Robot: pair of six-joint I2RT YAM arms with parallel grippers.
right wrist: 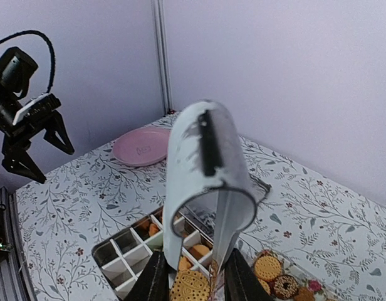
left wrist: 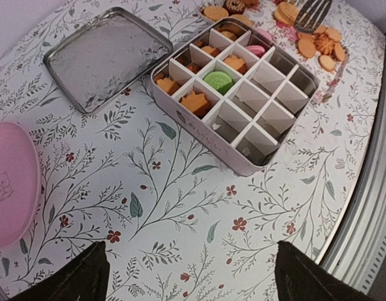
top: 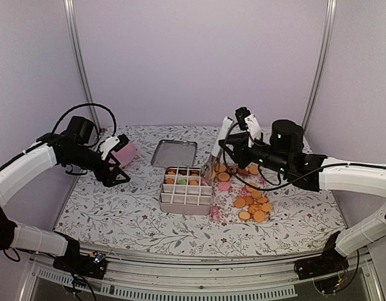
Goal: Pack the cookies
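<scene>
The divided box [top: 185, 204] stands mid-table, some compartments holding orange, pink and green cookies [left wrist: 218, 81], others empty. Loose cookies [top: 255, 210] lie to its right. My right gripper is raised over the box's right side around a pair of white-handled metal tongs with a slotted head [left wrist: 312, 15]. A patterned cookie [right wrist: 188, 288] shows low between or behind its fingers; whether it is carried is unclear. My left gripper [top: 114, 175] hangs open and empty left of the box.
A grey metal tray [top: 174, 153] lies behind the box. A pink plate [left wrist: 8, 188] is at the left, partly behind the left arm in the top view. The front-left of the table is clear.
</scene>
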